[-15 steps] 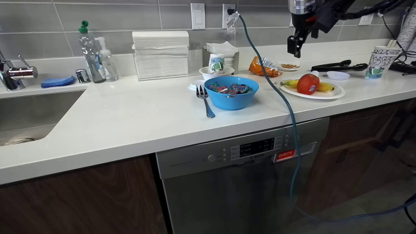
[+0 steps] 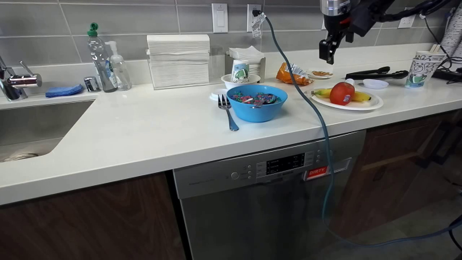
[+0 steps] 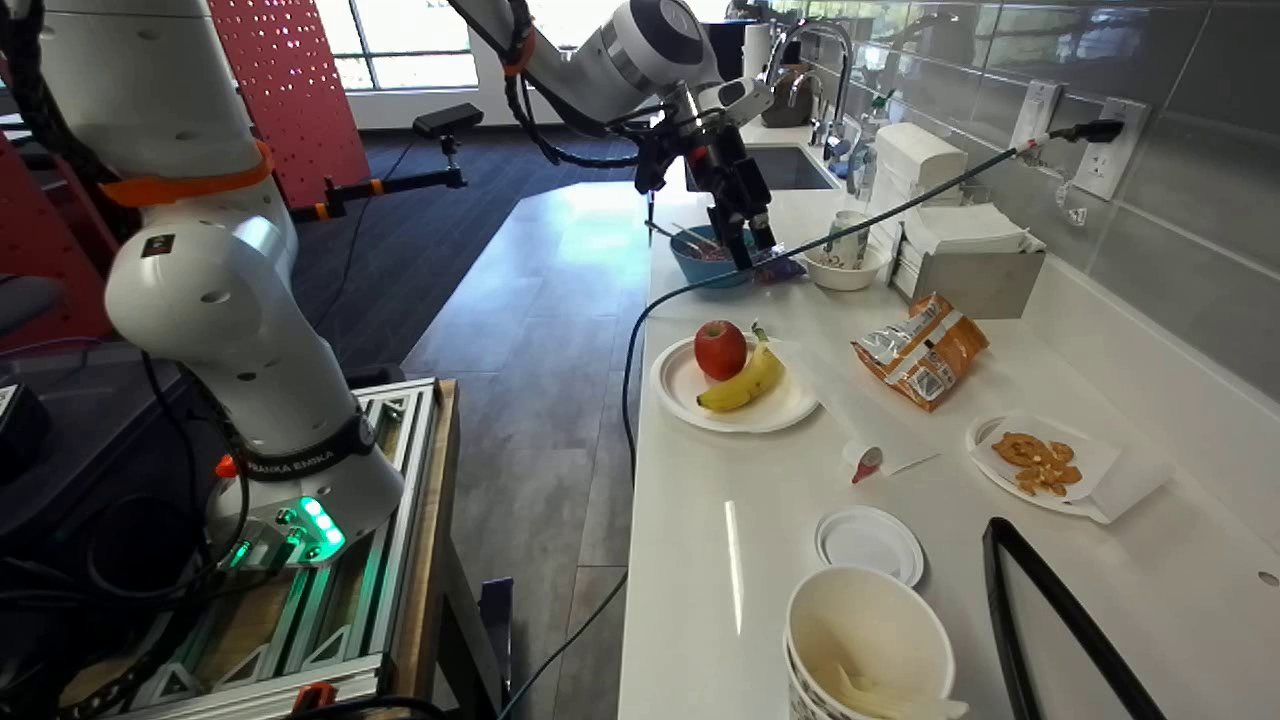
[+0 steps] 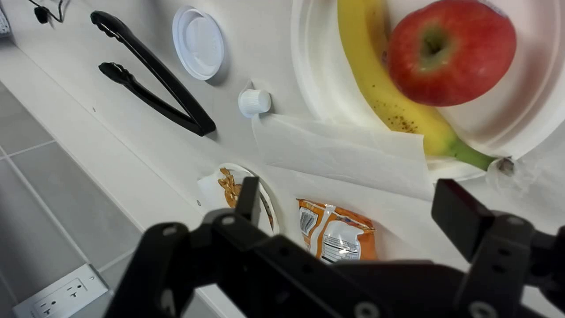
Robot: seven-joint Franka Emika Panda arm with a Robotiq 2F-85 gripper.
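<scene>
My gripper stands open above the counter, its two black fingers [image 4: 459, 217] wide apart with only air between them. Below it in the wrist view lies an orange snack bag [image 4: 339, 233]. A red apple [image 4: 450, 53] rests against a yellow banana [image 4: 371, 79], both on a white plate [image 4: 310, 69]. The small plate with pretzel-like snacks [image 4: 230, 185] is partly covered by the left finger. In exterior view 1 the gripper [image 2: 327, 51] hangs well above the counter, near the wall, touching nothing.
A blue cable [image 2: 303, 96] runs from the wall outlet across the counter and down its front. Black tongs [image 4: 159, 74], a white lid [image 4: 198, 42] and a paper cup [image 2: 424, 69] lie toward one end. A blue bowl [image 2: 255, 110] with a fork [image 2: 229, 115] stands left of the plate; beyond, the counter holds paper towels, soap bottles and a sponge.
</scene>
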